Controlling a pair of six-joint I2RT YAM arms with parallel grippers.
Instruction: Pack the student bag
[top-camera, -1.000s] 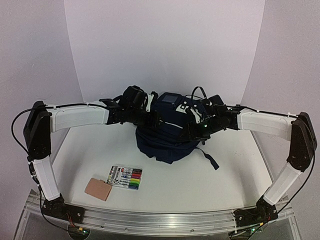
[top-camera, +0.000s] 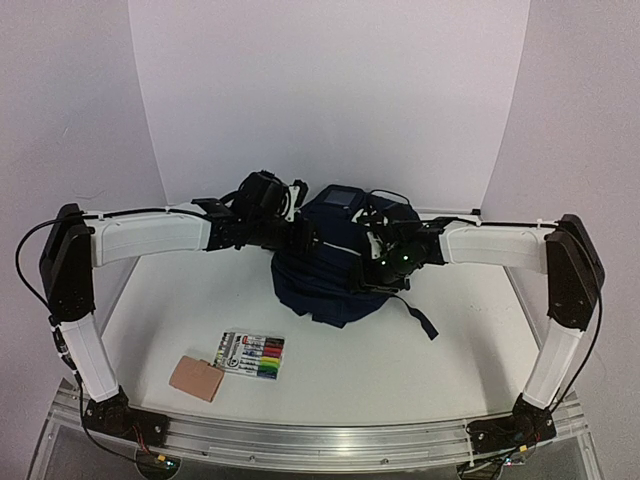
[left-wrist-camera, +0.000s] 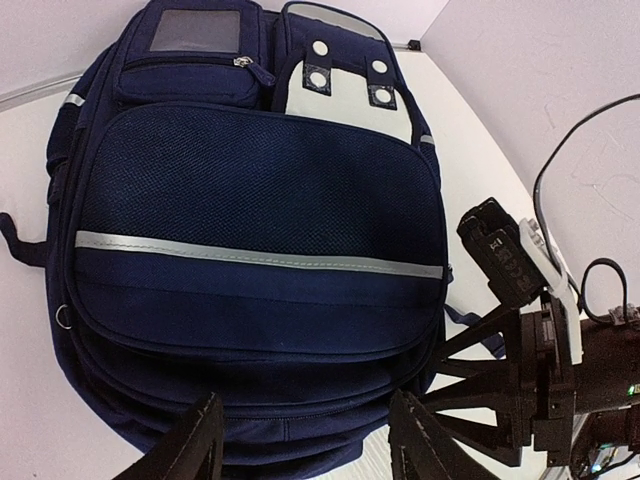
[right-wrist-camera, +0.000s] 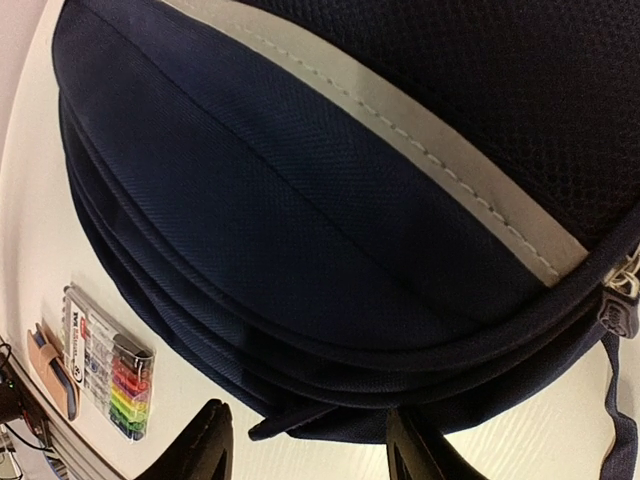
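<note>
The navy backpack (top-camera: 335, 290) lies on the table, its front panel facing up with a pale stripe across it. Above its left side is my left gripper, whose fingers (left-wrist-camera: 205, 445) are spread wide with nothing held between them. My right gripper hangs low over the bag's front right part, also open. A dark strap or fabric tip (right-wrist-camera: 290, 420) shows in the gap between its fingertips, not gripped. The marker set (top-camera: 250, 354) in its clear case and the pinkish-tan pouch (top-camera: 196, 378) lie on the table at the front left.
A loose strap (top-camera: 418, 318) trails from the bag's right side onto the table. Bare white tabletop (top-camera: 400, 370) spreads in front of the bag and to the right. Walls close in the back and both sides; a metal rail (top-camera: 320, 440) runs along the front.
My right gripper has moved left and slightly down across the bag. The left arm has hardly moved; the bag, markers and pouch stay in place.
</note>
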